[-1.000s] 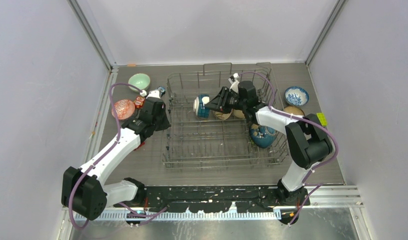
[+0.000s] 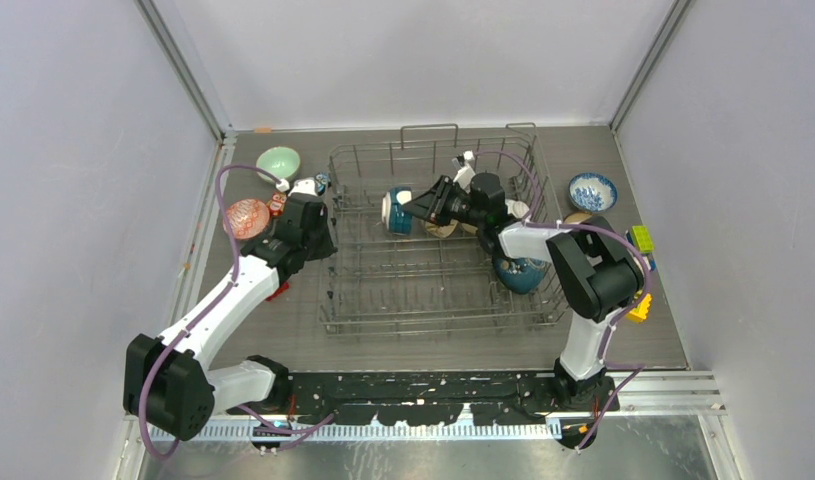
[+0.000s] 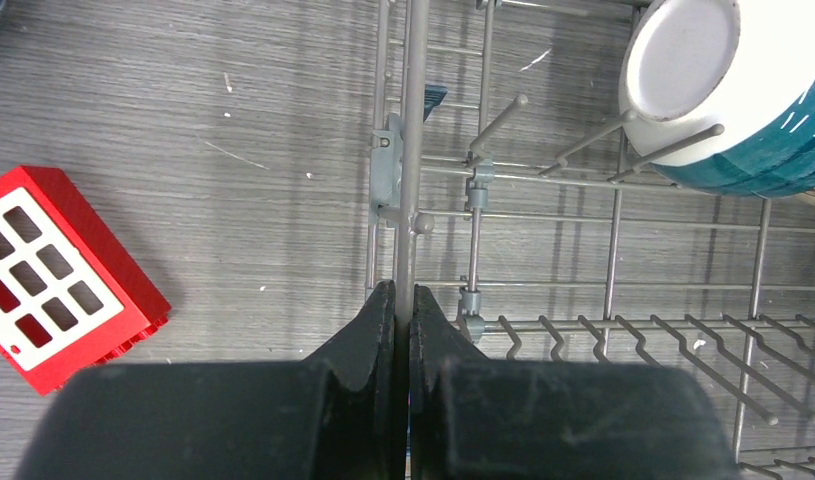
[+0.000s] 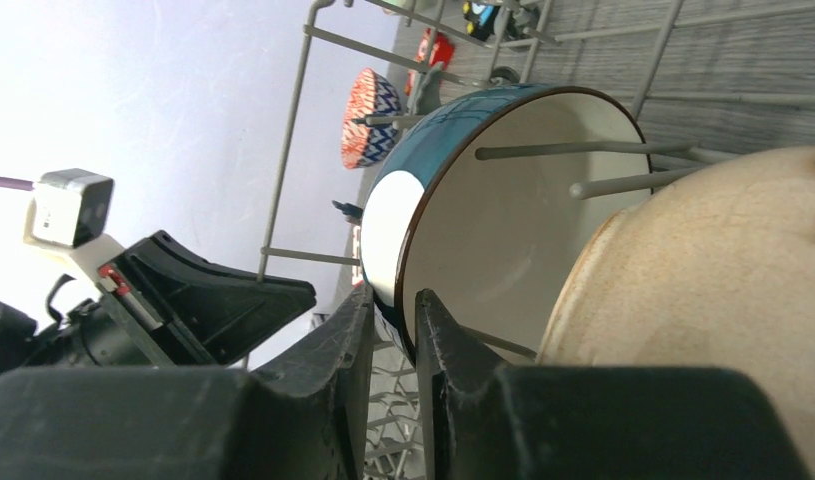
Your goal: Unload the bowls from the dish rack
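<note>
A teal-and-white bowl stands on its side among the rack's prongs, its white inside facing my right gripper. In the right wrist view, the fingers of that gripper straddle the rim of this teal bowl, parted slightly. Tan bowls, one close by, lean just behind it. A blue patterned bowl rests at the rack's right side. On the wire dish rack's left edge, my left gripper is shut around the upright grey wire.
Outside the rack, a green bowl and an orange patterned bowl sit at left. A blue-and-white bowl lies at right, near yellow blocks. A red block lies beside the rack's left edge.
My right arm has shifted a little to the left. The rack, its bowls and my left gripper have slid slightly left too.
</note>
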